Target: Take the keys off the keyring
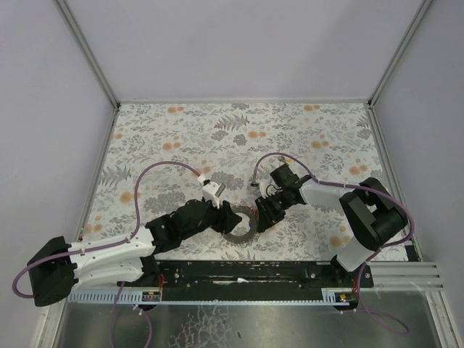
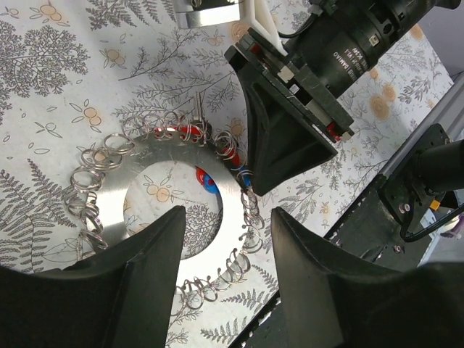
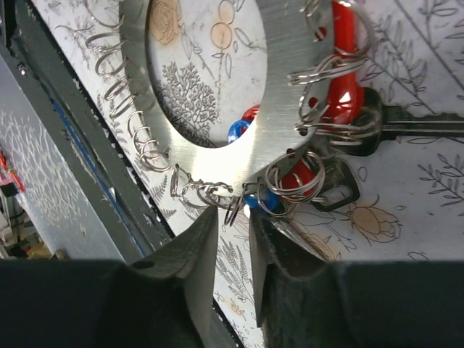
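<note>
A flat metal keyring (image 2: 116,185) with many small wire loops round its edge lies on the floral cloth. In the right wrist view, a key (image 3: 420,126) with a dark shank and red parts hangs at the ring's edge. Another dark key head (image 3: 341,190) and blue and red pieces sit nearby. My left gripper is open over the near part of the ring. My right gripper is narrowly open at the rim, its fingertips either side of a wire loop (image 3: 233,209); whether they touch it, I cannot tell.
The patterned cloth (image 1: 181,138) is bare behind and beside both arms. A dark rail (image 1: 239,272) runs along the near edge. Both grippers stand close together over the ring.
</note>
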